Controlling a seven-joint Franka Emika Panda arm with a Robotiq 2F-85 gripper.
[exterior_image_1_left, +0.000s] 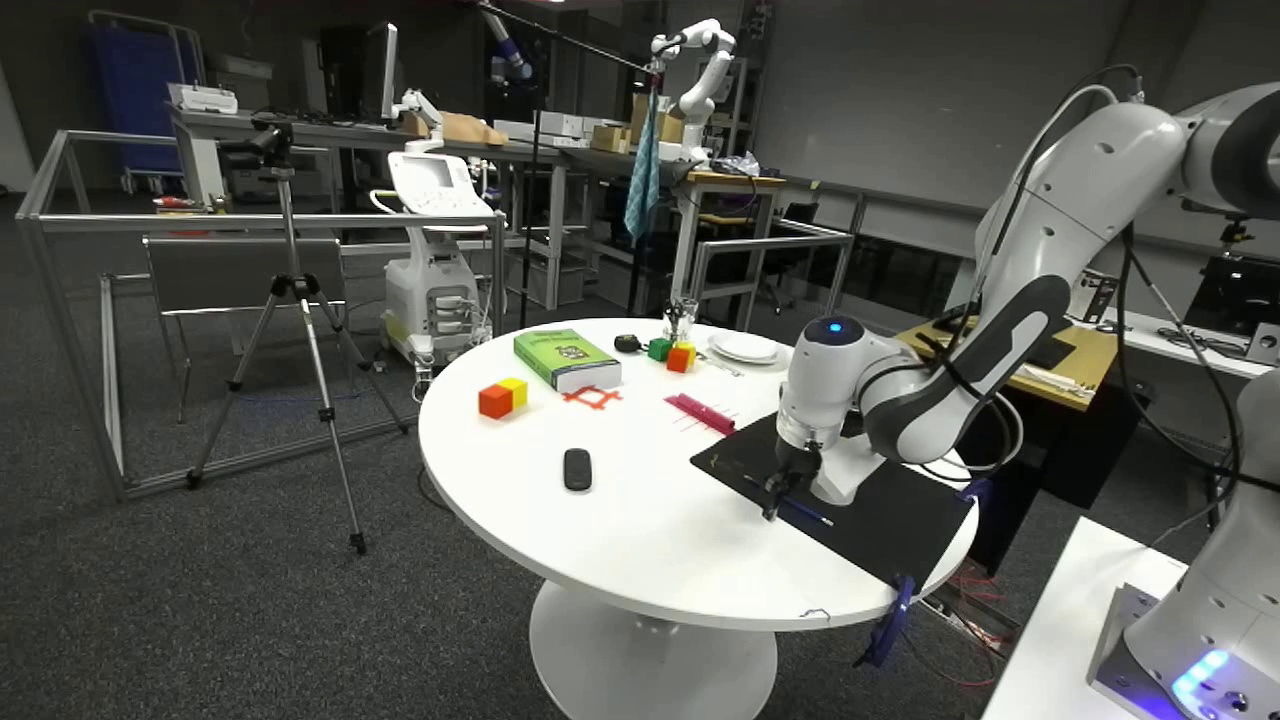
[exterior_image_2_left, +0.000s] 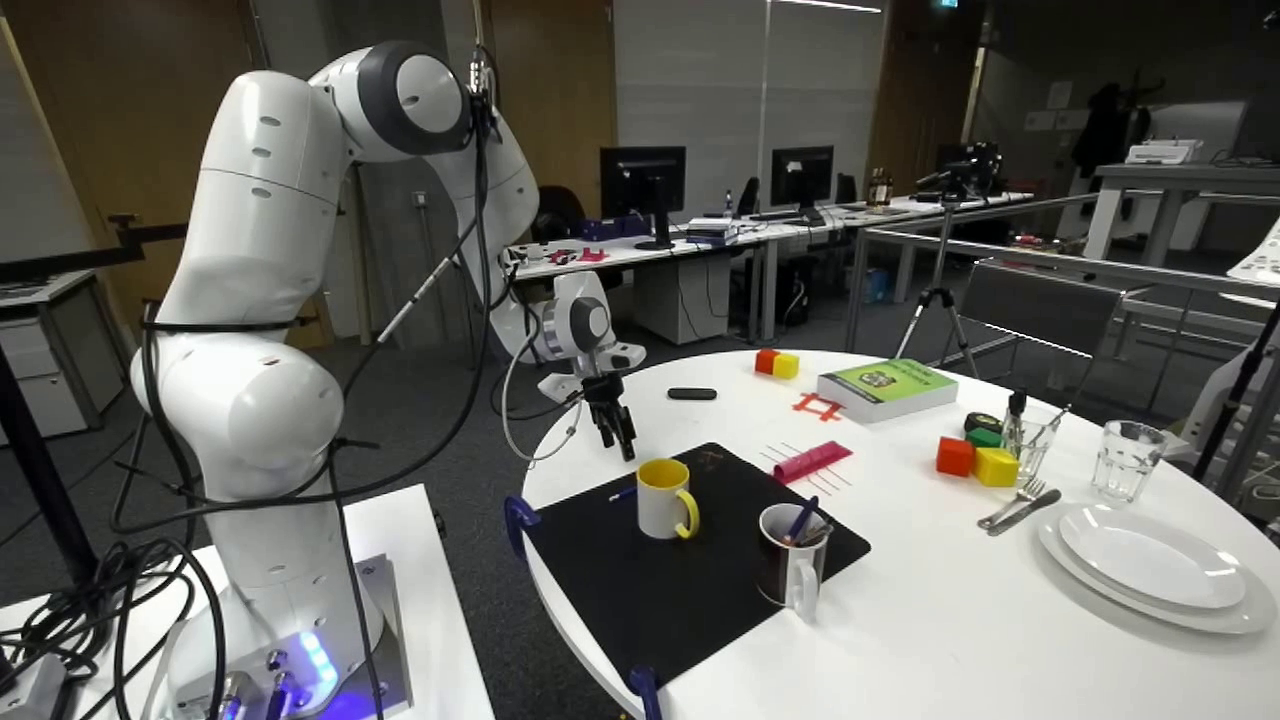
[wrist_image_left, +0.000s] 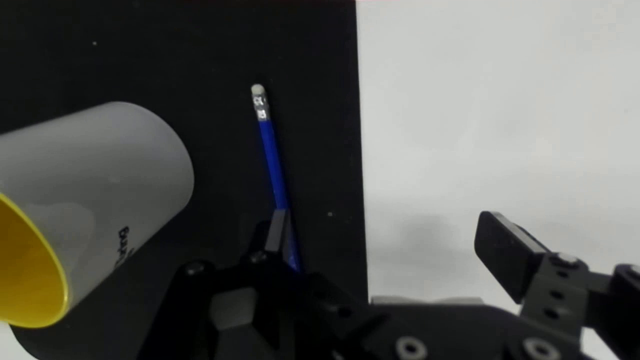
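Observation:
A blue pencil (wrist_image_left: 273, 156) with a white eraser lies on the black mat (wrist_image_left: 324, 60), near the mat's edge. My gripper is open above the table, with nothing between its fingers. In the wrist view its left finger (wrist_image_left: 277, 231) overlaps the pencil and hides part of it, while the right finger (wrist_image_left: 507, 252) is over white tabletop. A white mug (exterior_image_2_left: 660, 506) with a yellow inside and handle stands on the mat beside the pencil. My hand mostly hides that mug in exterior view 1.
Another mug (exterior_image_2_left: 780, 564) holding pens stands on the mat. A black oblong object (exterior_image_1_left: 577, 469), green book (exterior_image_1_left: 564, 358), red and yellow blocks (exterior_image_1_left: 495, 402), a pink piece (exterior_image_1_left: 702, 413) and plates (exterior_image_2_left: 1152, 564) are spread over the table. Its front-left area is clear.

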